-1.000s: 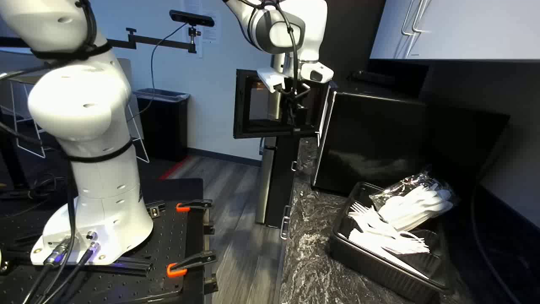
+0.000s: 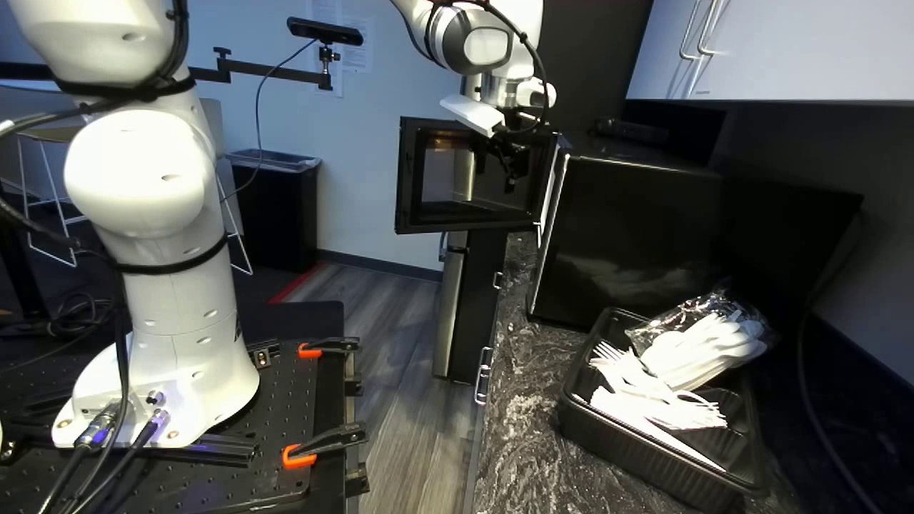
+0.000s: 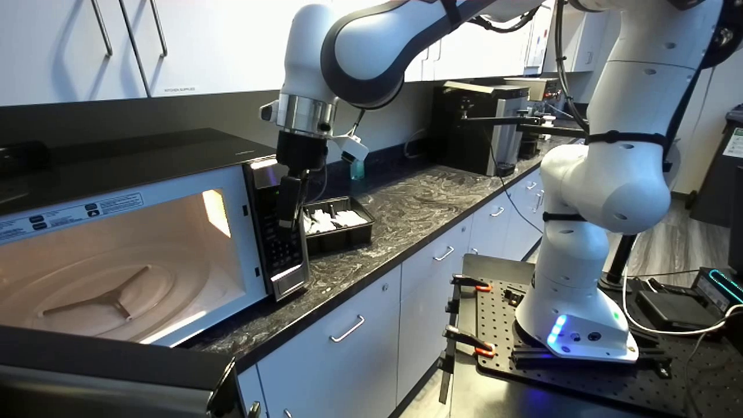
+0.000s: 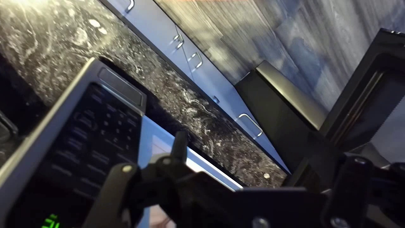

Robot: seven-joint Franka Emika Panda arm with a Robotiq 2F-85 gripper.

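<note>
My gripper (image 2: 507, 171) hangs in front of the microwave (image 2: 634, 240), at the height of its open door (image 2: 411, 175). In exterior view 2 the gripper (image 3: 291, 202) appears against the control panel (image 3: 280, 244). Its fingers (image 4: 180, 146) are spread apart in the wrist view, with nothing between them. The lit microwave cavity (image 3: 174, 258) is empty apart from a turntable support (image 3: 104, 299); no glass plate shows on it. The wrist view has the keypad (image 4: 87, 133) at left and the door (image 4: 364, 102) swung out at right.
A black tray (image 2: 643, 458) of white plastic cutlery (image 2: 660, 394) stands on the marble counter (image 2: 523, 428) beside the microwave. Cabinets (image 3: 334, 369) lie below the counter, and wall cabinets (image 3: 209, 49) hang above. The counter beyond the tray is largely clear.
My gripper has risen somewhat and tilted from its straight-down pose in exterior view 1. The wrist has turned a little. The microwave door and the tray have stayed put.
</note>
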